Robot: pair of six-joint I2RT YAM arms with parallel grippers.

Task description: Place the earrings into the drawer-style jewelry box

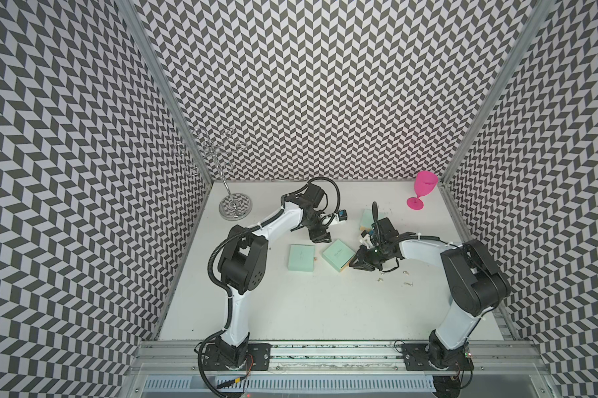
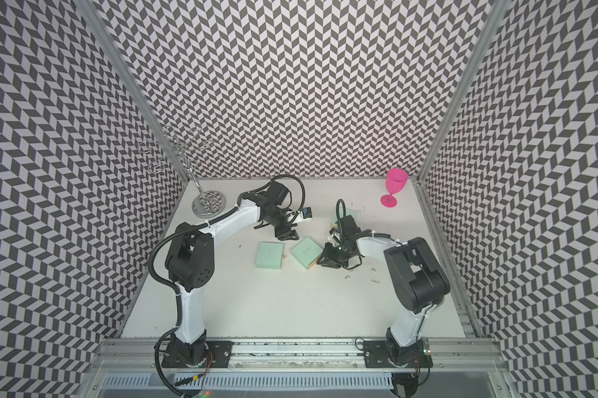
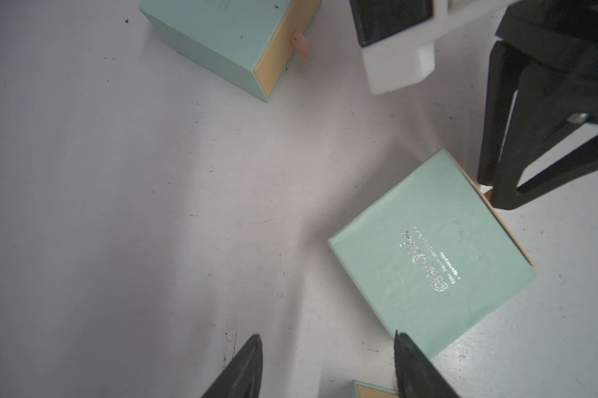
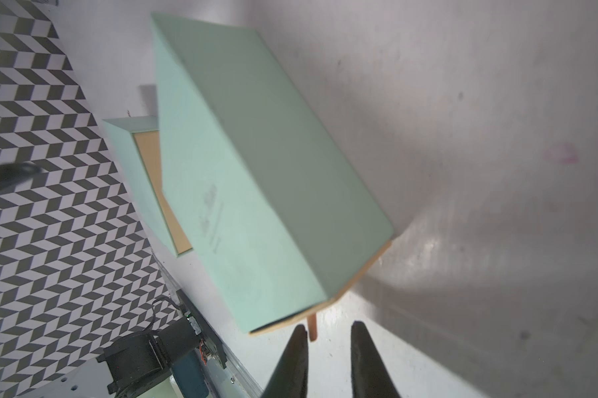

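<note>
In the left wrist view, the middle mint-green drawer box [image 3: 438,252] sits turned on the table, silver print on its lid. A small brownish pull tab [image 4: 312,327] sticks out of its tan drawer front. My right gripper is beside that tab with a gap between its fingers, which hold nothing. My left gripper stands open and empty over the table behind the middle box. Tiny pieces, probably earrings [image 1: 408,284], lie right of the boxes, too small to make out.
Another mint box [image 1: 301,258] lies to the left, its tab toward the middle box. A third box [image 1: 372,216] at the back is partly covered by my right arm. A pink goblet [image 1: 423,189] and a metal stand [image 1: 235,206] occupy the back corners. The front table is clear except for a blue cup at the right, mostly hidden by my right arm.
</note>
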